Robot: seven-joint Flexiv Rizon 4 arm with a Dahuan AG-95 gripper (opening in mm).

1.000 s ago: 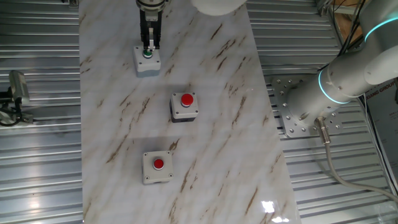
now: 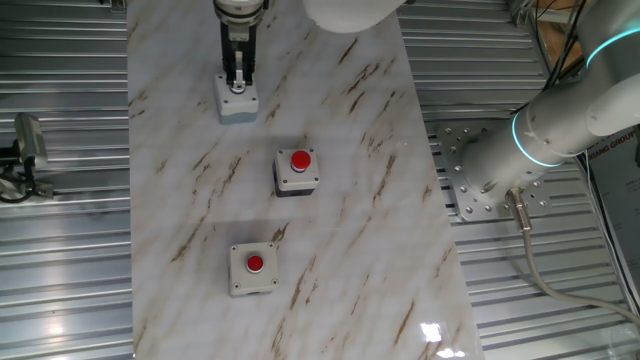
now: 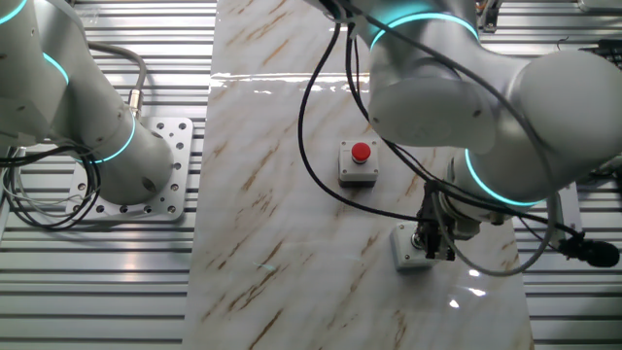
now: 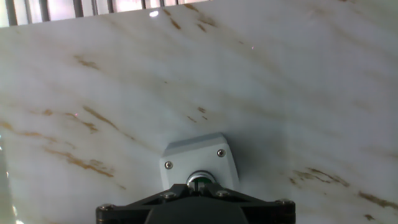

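Note:
At the far end of the marble-patterned table is a light grey button box [image 2: 238,113], whose round button is mostly covered by my gripper [image 2: 239,85]. My fingertips come together right over the button, at or very near its top; contact itself cannot be made out. In the wrist view the gripper is shut, and a silver ring [image 4: 201,176] with a dark green hint inside shows just beyond the tips. Exterior view 2 has the same box [image 3: 407,255] beside the gripper, partly hidden by it.
A box with a raised red button [image 2: 301,160] stands mid-table, and another box with a red button [image 2: 256,264] sits closer to the camera. Marble tabletop [image 2: 370,260] around them is clear. A loose black cable [image 3: 304,126] hangs from the arm.
One second ago the green button showed below my fingertips. They have since shifted slightly and now cover it. The boxes have stayed put.

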